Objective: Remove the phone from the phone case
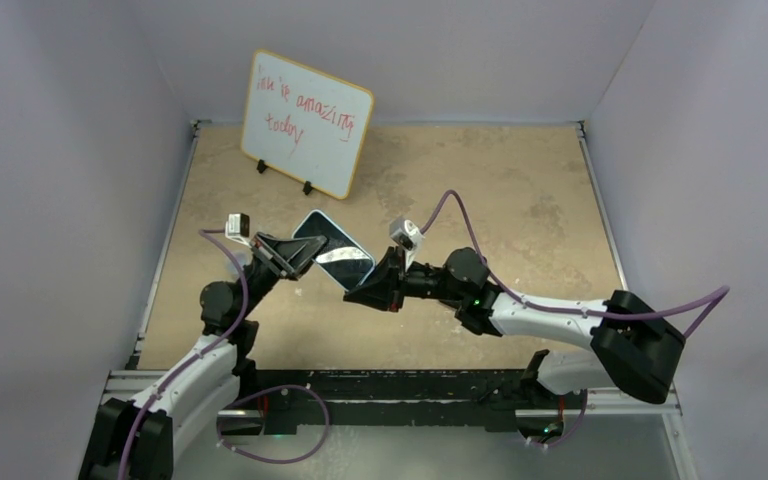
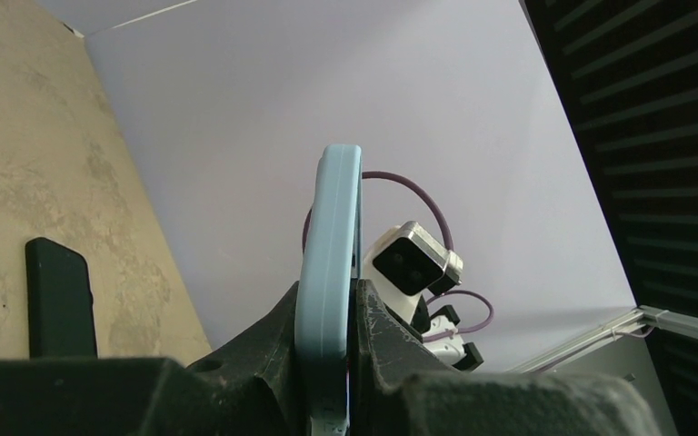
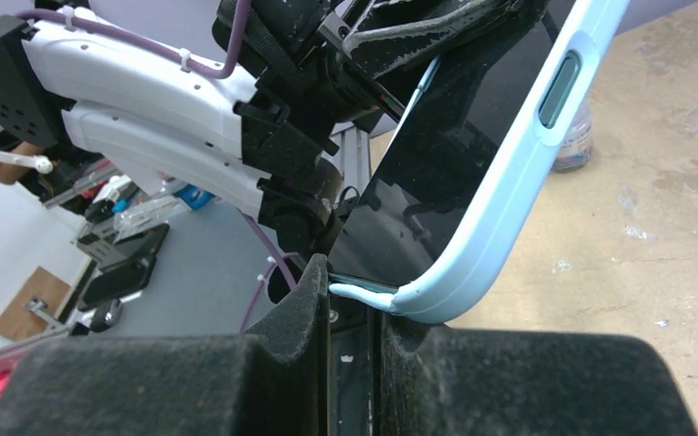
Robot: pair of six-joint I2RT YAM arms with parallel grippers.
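Observation:
The dark phone [image 3: 445, 145] sits in its light blue case [image 3: 500, 218], held tilted in the air between both arms. My left gripper [image 1: 312, 246] is shut on the cased phone near its upper end; the case's edge [image 2: 327, 254] stands upright between those fingers. My right gripper [image 1: 365, 290] is at the lower end, its fingertips at the case's bottom corner, where the blue rim looks bent at the screen edge; in the right wrist view the fingers are close together, but whether they grip anything I cannot tell.
A whiteboard [image 1: 305, 120] stands at the back left. A dark flat object [image 2: 59, 300] lies on the table, and a small bottle [image 3: 573, 150] stands left of the phone, by my left arm. The back right of the table [image 1: 520, 170] is clear.

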